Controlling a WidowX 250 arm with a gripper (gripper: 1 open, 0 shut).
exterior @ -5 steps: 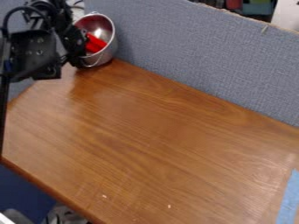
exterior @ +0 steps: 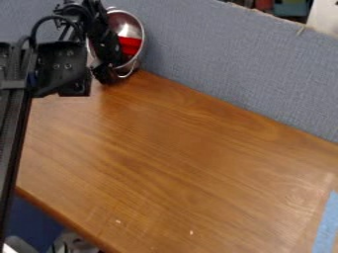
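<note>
A shiny metal pot (exterior: 128, 28) lies tipped at the far corner of the wooden table, against the grey partition, its opening facing roughly toward the camera and something red (exterior: 129, 45) inside it. The black gripper (exterior: 103, 67) is just left of the pot, over its left side and partly covering it. The fingers are dark and bunched against the pot, so their opening and anything between them cannot be made out.
The wooden tabletop (exterior: 185, 168) is clear across the middle and front. A grey padded partition (exterior: 238, 89) runs along the back. Blue tape (exterior: 326, 222) lies at the right edge.
Over the last second the arm has shifted slightly and the pot has moved a little to the right, with less of the red object showing beside the gripper.
</note>
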